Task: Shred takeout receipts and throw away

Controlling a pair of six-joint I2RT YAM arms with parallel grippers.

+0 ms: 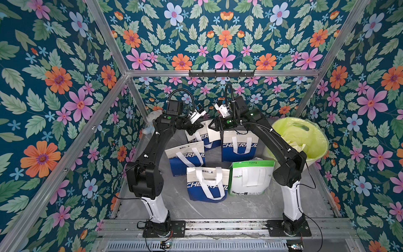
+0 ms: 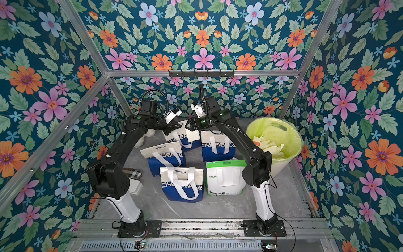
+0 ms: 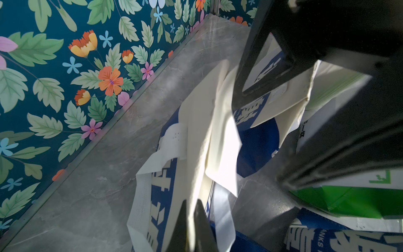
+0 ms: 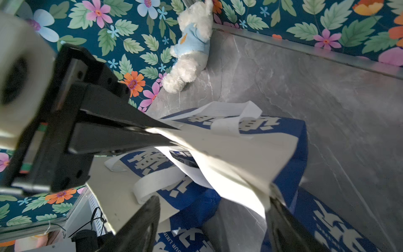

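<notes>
At the back middle stands a blue-and-cream takeout bag. Its cream rim passes between the closed fingers of my left gripper, which also appears in the right wrist view with its fingers on the rim. Across from it, my right gripper is open, its fingers spread wide near the same bag's cream flap. No separate receipt can be made out on this bag. The lined waste bin at the right holds paper scraps.
Other blue-and-cream bags stand close by: a left one, a front one and a right one. A green-and-white bag is at front right. A plush toy leans at the back left. Open tabletop lies along the front.
</notes>
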